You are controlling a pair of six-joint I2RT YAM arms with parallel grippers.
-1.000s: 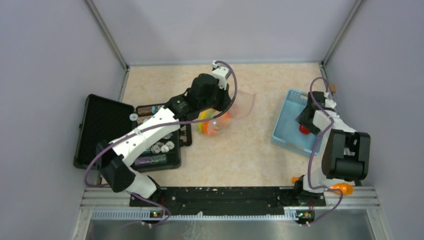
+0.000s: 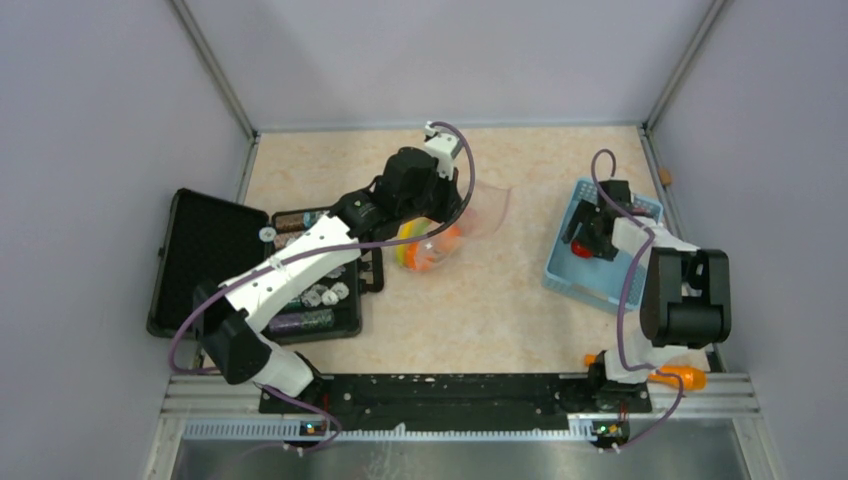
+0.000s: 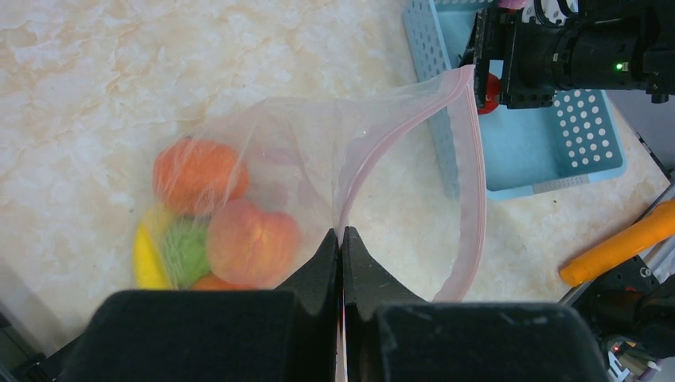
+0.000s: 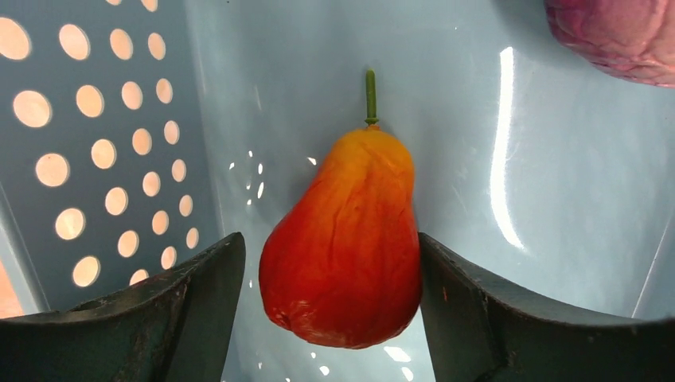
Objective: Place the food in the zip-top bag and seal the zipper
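Observation:
The clear zip top bag [image 3: 390, 134] with a pink rim lies left of the basket, its mouth spread toward the right. Pinched in my left gripper, which is shut, is the bag's thin edge. Inside the bag rest an orange tangerine-like fruit [image 3: 199, 175], a peach [image 3: 253, 243], something green [image 3: 185, 251] and something yellow [image 3: 151, 247]. My right gripper is part open, low in the blue basket, its fingers around a red-orange pepper-like fruit [image 4: 350, 231]. The right-hand finger [image 4: 458, 290] meets that fruit; a gap shows at the left one.
The blue basket [image 2: 575, 288] also holds a purple-pink round item [image 4: 617, 36]. An open black case [image 2: 330, 325] of supplies stands at the left. An orange bottle-like object [image 3: 625, 239] lies by the right arm's base. The table between the bag and the basket is clear.
My right gripper has moved left within the basket, and the red fruit has shifted left too. Its fingers now stand wider apart. The left arm and the bag have stayed still.

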